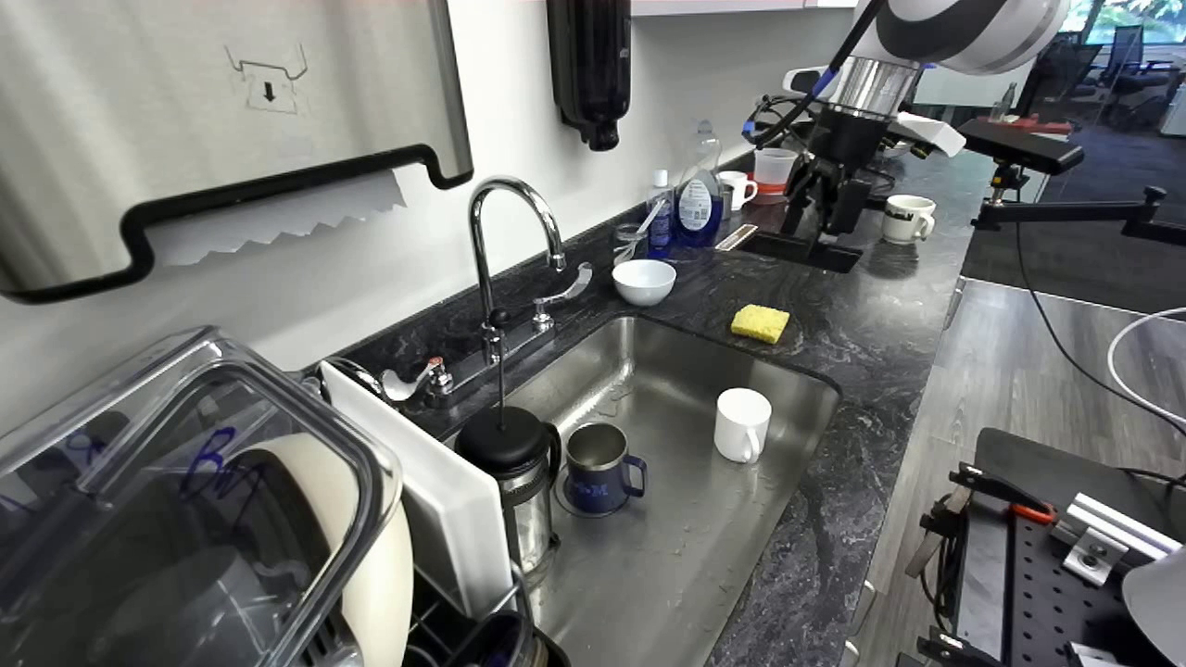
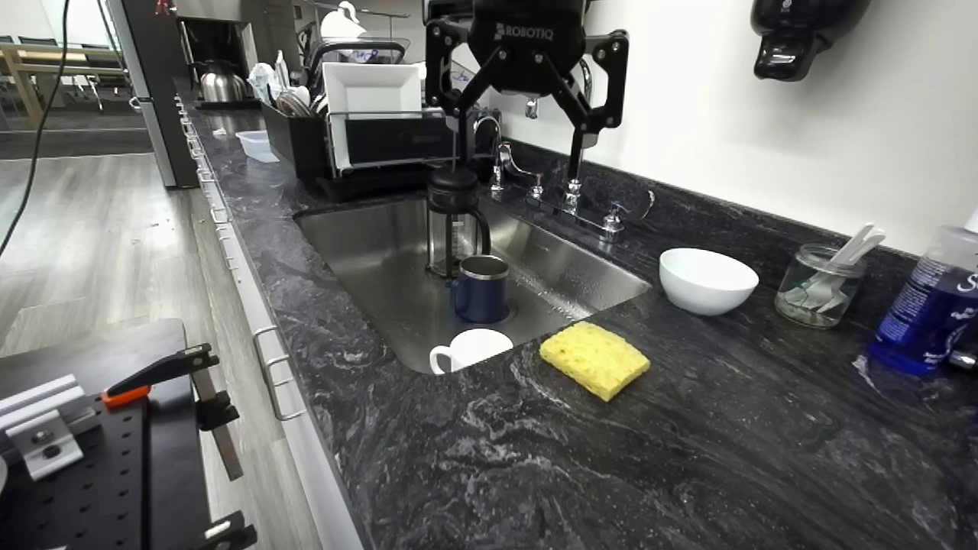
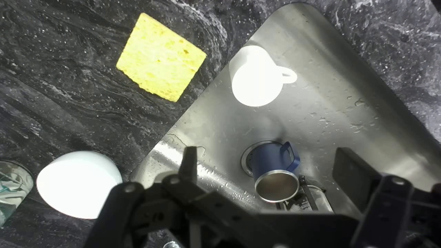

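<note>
My gripper (image 2: 519, 157) hangs high over the counter, fingers spread wide, nothing between them. In the wrist view its black fingers (image 3: 190, 163) frame the sink from above, apart from every object. Inside the steel sink (image 1: 678, 578), a white mug (image 1: 741, 426) stands upside down near the counter side. A navy mug (image 3: 270, 159) with a steel rim sits upright at the drain. Beside it is a French press (image 2: 451, 224) with a black lid, mostly covered by my gripper in the wrist view. On the counter by the sink edge lies a yellow sponge (image 2: 594, 358).
A white bowl (image 2: 707, 280) and a glass jar (image 2: 818, 286) of plastic cutlery stand near the wall, beside blue soap bottles (image 1: 700, 200). The faucet (image 1: 485, 261) rises behind the sink, and a loaded dish rack (image 2: 298, 137) borders its far end. Counter around the sponge is clear.
</note>
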